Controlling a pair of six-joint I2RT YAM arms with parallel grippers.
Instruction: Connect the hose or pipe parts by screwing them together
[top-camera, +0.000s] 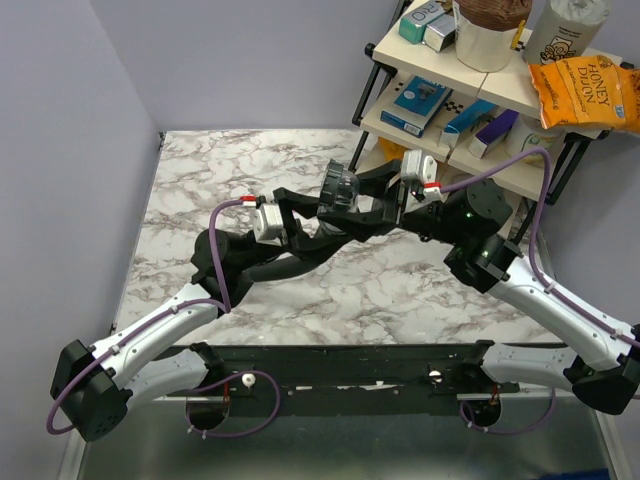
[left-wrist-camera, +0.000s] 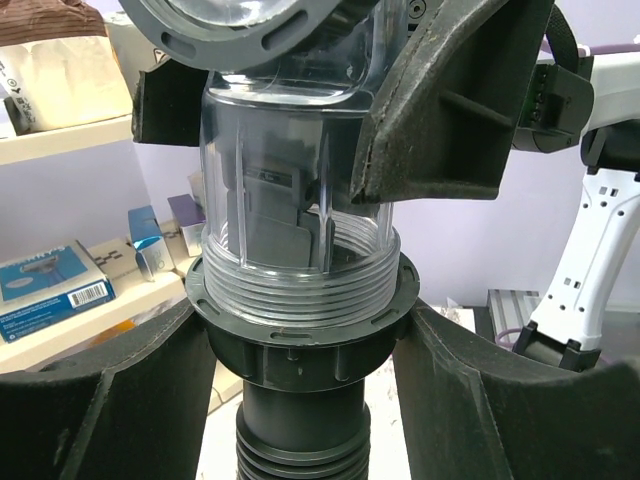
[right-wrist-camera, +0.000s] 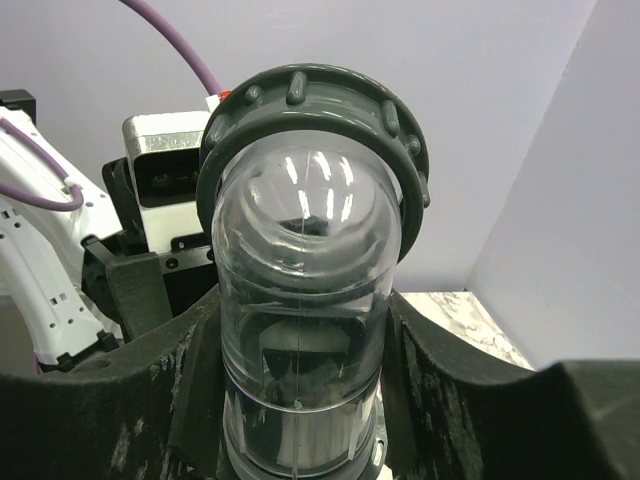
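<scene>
A dark corrugated hose (left-wrist-camera: 302, 445) ends in a black threaded collar (left-wrist-camera: 292, 365), held by my left gripper (top-camera: 315, 240); its fingers are shut on it. A clear threaded cylinder with a dark ring sits at the collar, upright in the left wrist view. My right gripper (top-camera: 370, 200) is round the clear cylinder, its fingers close on both sides; whether they grip firmly is hard to tell. In the top view both grippers meet at mid-air over the table.
A marble table (top-camera: 200, 180) lies below, clear at left and front. A shelf unit (top-camera: 480, 85) with boxes, bags and containers stands at the back right, close behind my right arm. Grey walls surround the table.
</scene>
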